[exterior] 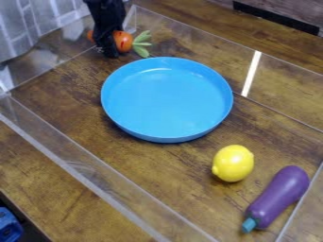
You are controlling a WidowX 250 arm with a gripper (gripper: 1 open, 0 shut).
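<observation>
The black gripper (108,38) reaches down from the top edge at the back left, shut on an orange carrot (123,41) whose pale green leaves stick out to the right. The carrot is low at the back of the wooden surface, behind a round blue plate (167,99), which is empty. The fingertips are dark and partly hidden around the carrot.
A yellow lemon (232,163) and a purple eggplant (277,197) lie at the front right. Clear plastic walls border the left and back. Bare wood surrounds the plate, and a blue object (8,225) sits at the lower left edge.
</observation>
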